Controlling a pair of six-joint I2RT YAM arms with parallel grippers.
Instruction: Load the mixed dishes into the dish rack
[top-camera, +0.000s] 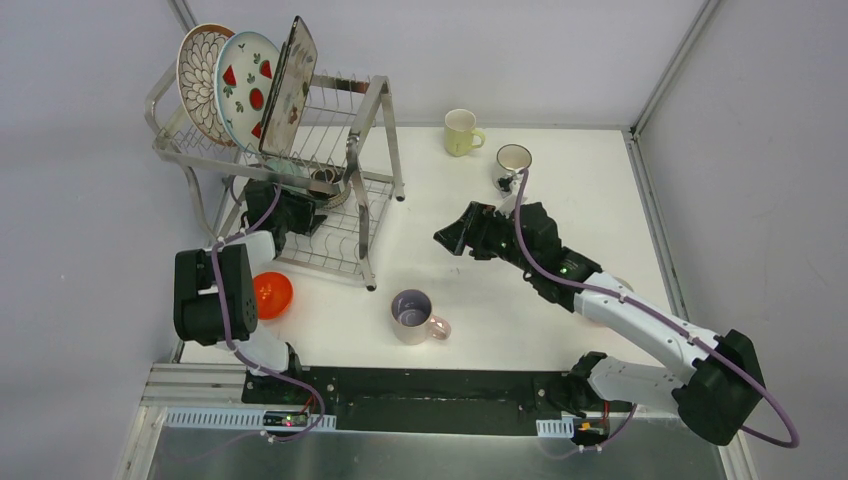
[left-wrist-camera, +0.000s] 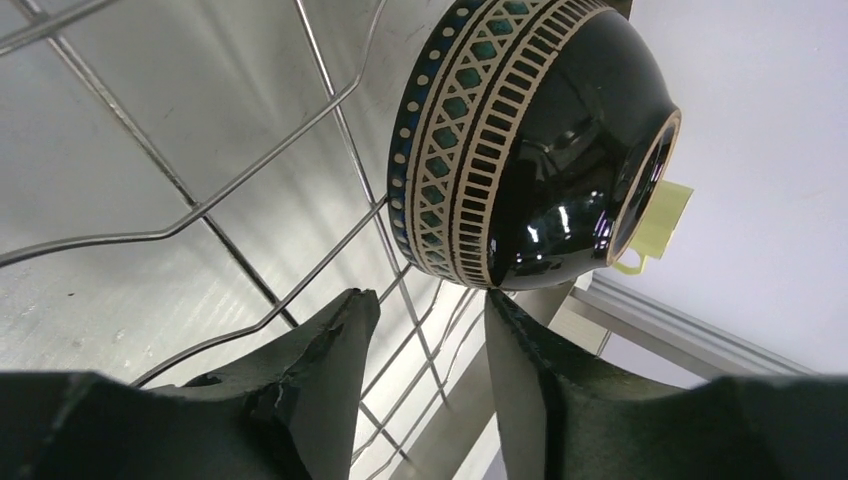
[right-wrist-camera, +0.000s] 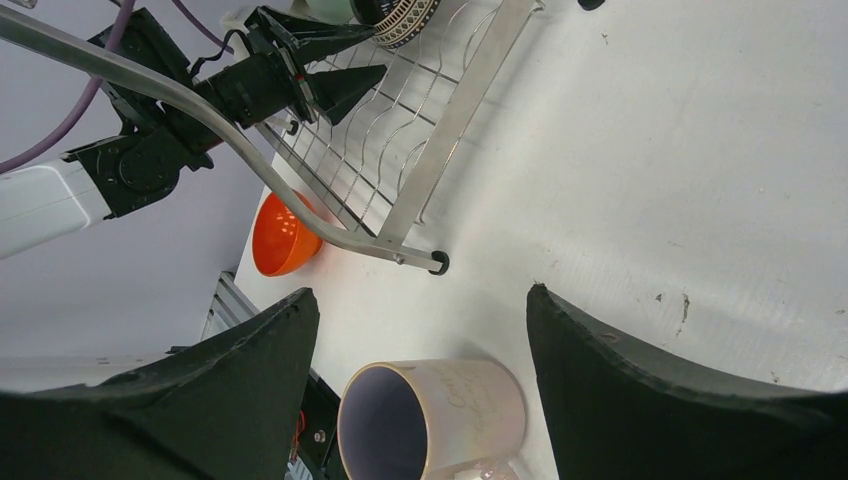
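The dish rack (top-camera: 375, 110) at upper left carries several plates (top-camera: 245, 90) on top. A black patterned bowl (left-wrist-camera: 555, 150) sits upside down on the lower tier; my left gripper is part open just beside it, nothing between its fingers. My right gripper hangs open over the table, near a pink mug (top-camera: 410, 315) in the right wrist view. An orange bowl (top-camera: 272, 298) sits left, in front of the rack. A yellow mug (top-camera: 460, 128) and a light mug (top-camera: 510, 160) stand at the back.
The table (top-camera: 470, 260) is clear in the middle. The right arm partly hides an item at the right side. The rack's frame surrounds my left gripper, with walls along the table's sides and back.
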